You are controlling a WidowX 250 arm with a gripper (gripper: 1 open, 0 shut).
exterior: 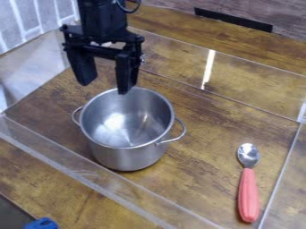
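My black gripper (pixel 106 68) hangs over the back rim of a steel pot (pixel 127 141), its two fingers spread open and nothing visible between them. The pot, with two wire handles, stands on the wooden table toward the middle-left. To the right lies a spoon (pixel 248 183) with a pink handle and a metal head pointing away from the camera.
Clear low barriers edge the work area at left, front and right. A blue object (pixel 41 224) sits at the bottom-left corner. Bare wood (pixel 227 89) spreads behind and right of the pot, with a white tape strip toward the back.
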